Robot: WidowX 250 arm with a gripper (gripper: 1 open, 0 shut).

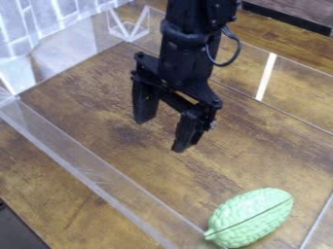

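Note:
My black gripper (166,119) hangs over the middle of the wooden tray floor, its two fingers spread apart and nothing visible between them. A pale green bitter melon (248,217) lies at the bottom right, in front of and to the right of the gripper, apart from it.
Clear plastic walls (86,167) border the wooden floor (117,146). A white cloth or curtain (37,24) is at the top left. The floor between gripper and melon is bare.

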